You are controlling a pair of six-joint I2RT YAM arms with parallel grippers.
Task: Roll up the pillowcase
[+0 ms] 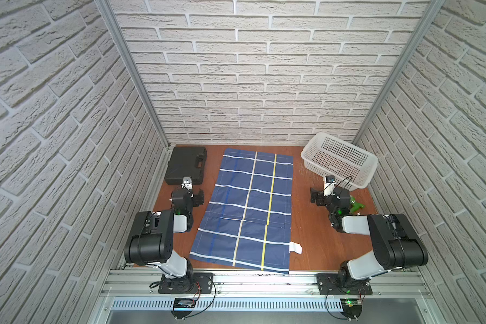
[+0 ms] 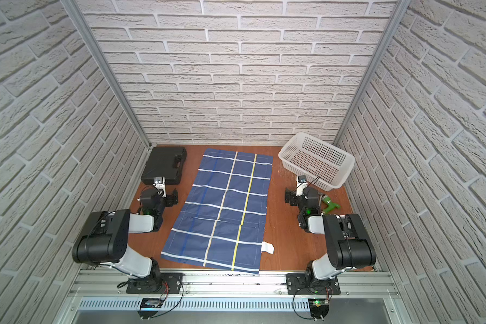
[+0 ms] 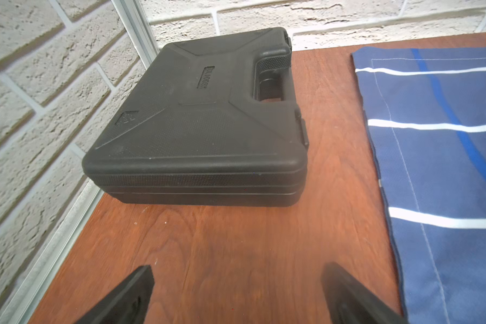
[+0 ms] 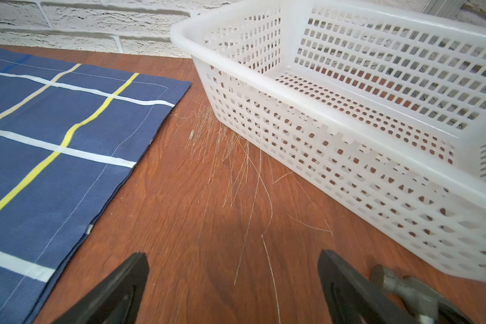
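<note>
A navy pillowcase [image 1: 232, 210] with white, yellow and blue stripes lies flat, lengthwise down the middle of the table, a small white tag [image 1: 295, 247] at its lower right edge. My left gripper hangs open over bare wood just left of the pillowcase, with nothing between its fingers. My right gripper is open as well, a short way right of the pillowcase and empty.
A black plastic case [image 3: 194, 124] lies at the back left. A white perforated basket [image 4: 318, 129] stands at the back right, with a hammer [image 4: 405, 291] and a green object [image 2: 329, 205] near it. Bare wood flanks the pillowcase.
</note>
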